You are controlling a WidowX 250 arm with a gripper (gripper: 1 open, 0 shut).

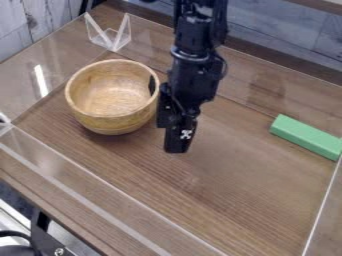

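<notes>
My black gripper (179,128) hangs low over the middle of the wooden table, open, just right of a tan round bowl (107,110). The bowl looks empty; its right side is close to the gripper, and whether they touch I cannot tell. The gripper's lower tips are near the tabletop.
A green block (306,137) lies at the right. A clear plastic object (110,32) is at the back left. The front and centre-right of the table (201,200) are bare.
</notes>
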